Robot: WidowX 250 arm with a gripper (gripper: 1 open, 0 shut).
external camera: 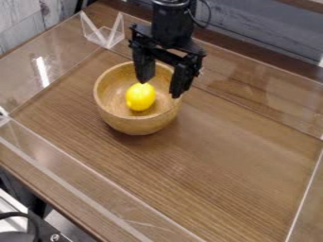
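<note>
My black gripper (161,71) hangs at the top middle, open, its two fingers apart over the back part of a round wooden bowl (116,121). In the bowl lies a yellow egg-shaped object (140,96), in front of and left of the gripper. The gripper hides part of the bowl's far rim.
A small white wire-like item (102,26) stands at the back left. The wooden table (209,175) is clear to the right and in front. A dark cable or edge shows at the lower left.
</note>
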